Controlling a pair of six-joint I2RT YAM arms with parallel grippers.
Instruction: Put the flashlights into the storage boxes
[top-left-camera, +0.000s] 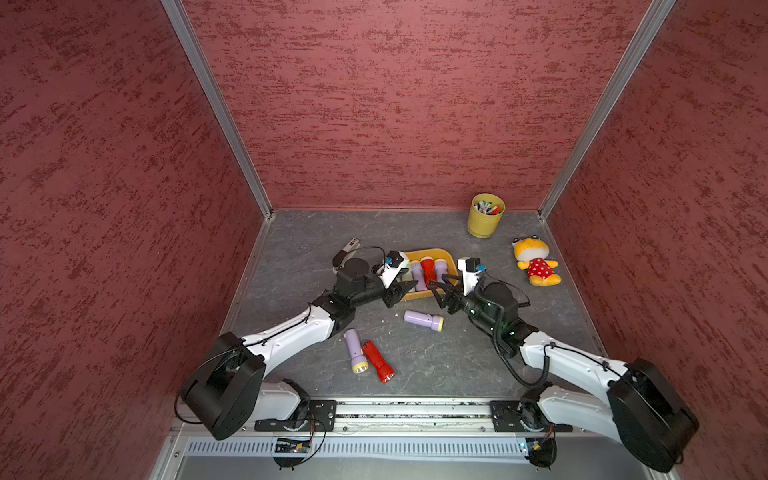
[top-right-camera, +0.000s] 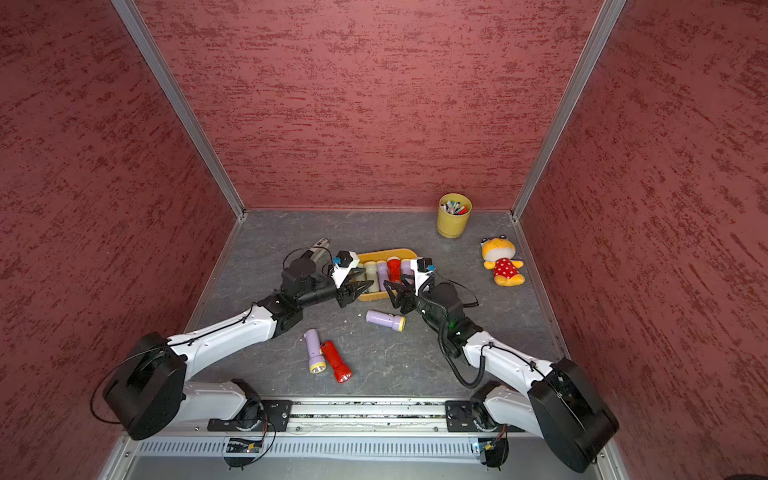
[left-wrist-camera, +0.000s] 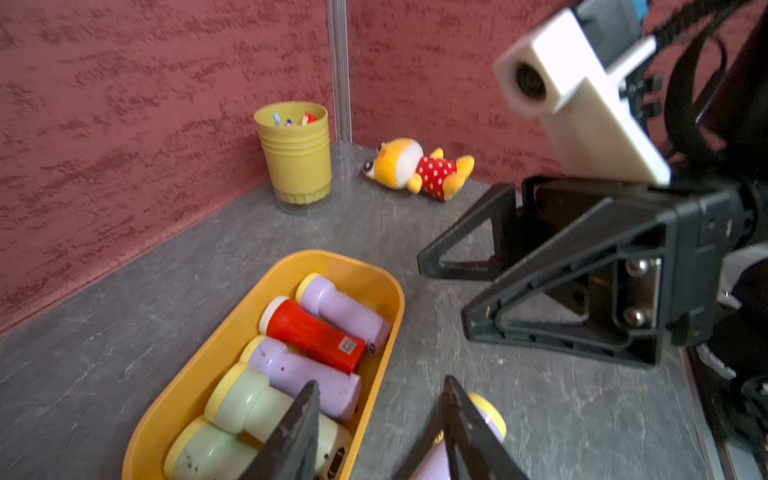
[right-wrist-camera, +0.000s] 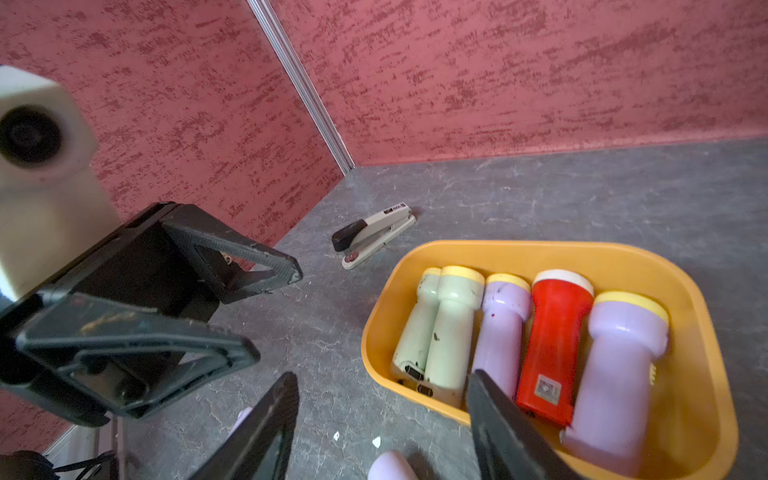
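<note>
The yellow storage box (right-wrist-camera: 704, 368) holds several flashlights side by side: pale green, purple and a red one (right-wrist-camera: 558, 344). A purple flashlight (top-left-camera: 420, 319) lies in front of the box; another purple flashlight (top-left-camera: 353, 348) and a red flashlight (top-left-camera: 377, 360) lie at the front left. My left gripper hangs at the box's left front, partly open, fingers empty. My right gripper faces it at the box's right front, also open with nothing between its fingers.
A yellow pen cup (top-left-camera: 485, 224) stands at the back right, a plush toy (top-left-camera: 536, 264) beside it. A stapler (right-wrist-camera: 376, 236) lies left of the box. The back of the table is mostly clear.
</note>
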